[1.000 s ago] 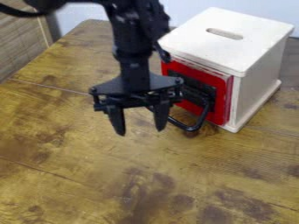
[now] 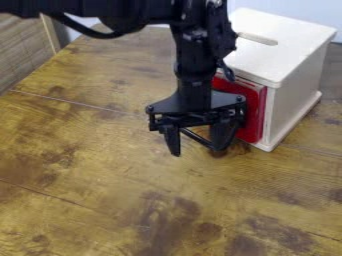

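My black gripper hangs low in front of a white toy oven with a red front, covering much of that front. Its two fingers are apart. A dark handle or rail of the oven's door runs behind and between the fingers; whether the gripper touches it is unclear.
The wooden table is clear on the left and in the foreground. A wooden panel stands at the upper left, and a pale wall shows behind the oven.
My gripper has moved right over the last second, toward the oven's front, now hiding more of the door and its handle. The oven looks unmoved.
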